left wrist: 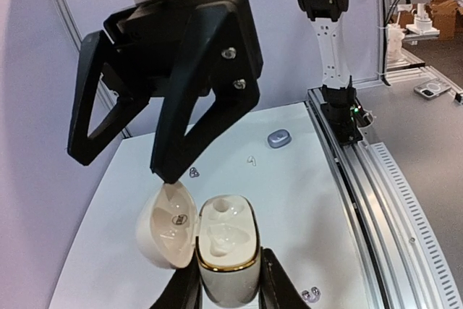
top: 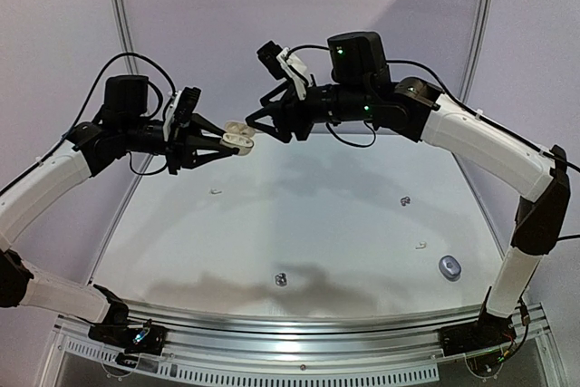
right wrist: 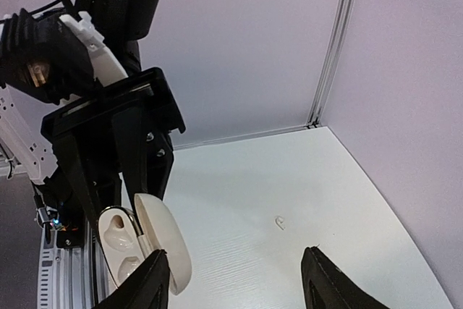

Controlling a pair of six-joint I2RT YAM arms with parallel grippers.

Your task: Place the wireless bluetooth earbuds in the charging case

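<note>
The white charging case (left wrist: 228, 240) has its lid (left wrist: 171, 229) raised, and both earbud wells look empty. My left gripper (top: 227, 144) is shut on the case body, holding it above the table. My right gripper has its fingers spread with nothing visible between them. One of its fingertips (left wrist: 166, 171) is at the lid's edge, touching or very close to it. Two small white pieces that look like the earbuds lie on the table: one earbud (top: 216, 191) at the left, the other earbud (top: 421, 245) at the right.
A grey-blue oval case (top: 449, 267) sits near the table's right front. Small dark-and-silver objects lie at the front middle (top: 281, 279) and on the right (top: 405, 200). Most of the white table (top: 344, 224) is bare.
</note>
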